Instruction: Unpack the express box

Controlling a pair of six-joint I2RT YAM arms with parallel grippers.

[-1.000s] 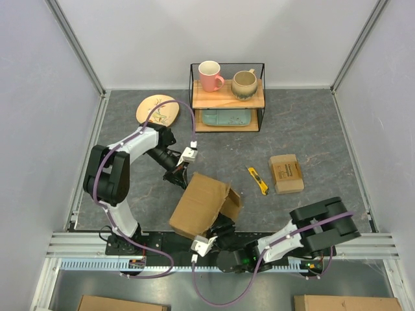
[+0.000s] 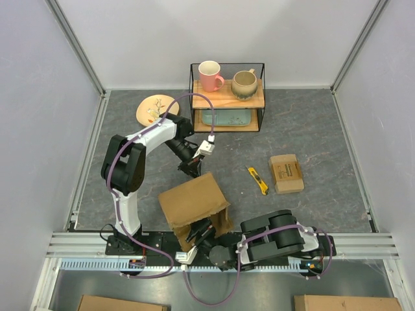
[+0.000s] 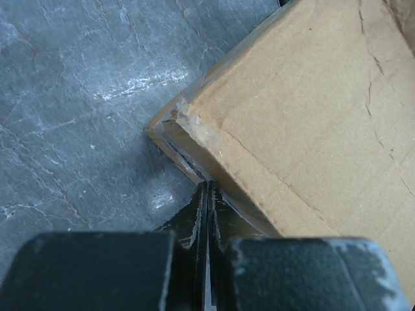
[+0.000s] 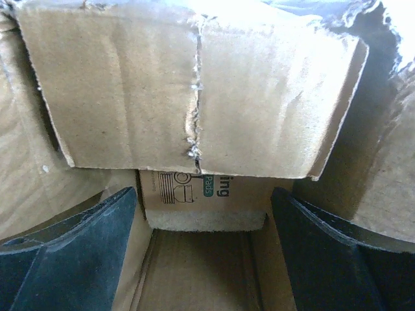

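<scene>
The express box (image 2: 190, 197), a brown carton with torn, taped flaps, is at the front centre, its open side toward the front. My left gripper is shut at the taped back edge of the carton, nothing visible between its fingertips. My right gripper reaches into the carton, open, its fingers either side of an inner cardboard package (image 4: 217, 197) with printed lettering. A torn flap (image 4: 123, 84) hangs over that package.
A yellow box cutter (image 2: 258, 181) and small closed carton (image 2: 286, 173) lie to the right. At the back are a rack (image 2: 227, 97) with two mugs and, left of it, a plate (image 2: 155, 110). The back right is clear.
The carton has turned and shifted leftward. My left gripper has moved right to the carton's back edge, and my right arm has moved left along with the carton.
</scene>
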